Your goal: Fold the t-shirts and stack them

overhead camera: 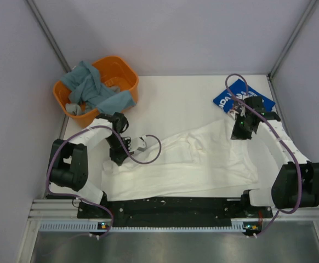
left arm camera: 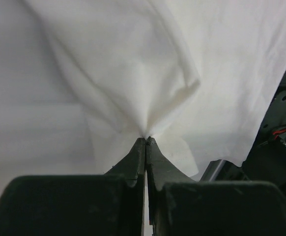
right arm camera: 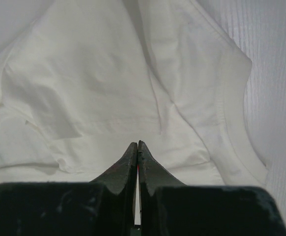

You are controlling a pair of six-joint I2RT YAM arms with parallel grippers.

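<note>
A white T-shirt lies spread across the front of the table with part of it folded over. At its left end my left gripper is shut on a pinch of the white cloth, and creases run up from the fingertips. Over the right part of the shirt, my right gripper is closed with nothing between its fingers. The shirt's folded edge lies loose ahead of those tips, outside them. A blue folded T-shirt with white lettering rests at the back right.
An orange basket with grey-blue clothes stands at the back left. The white tabletop is bare along the back middle. Grey walls border the table's sides and back.
</note>
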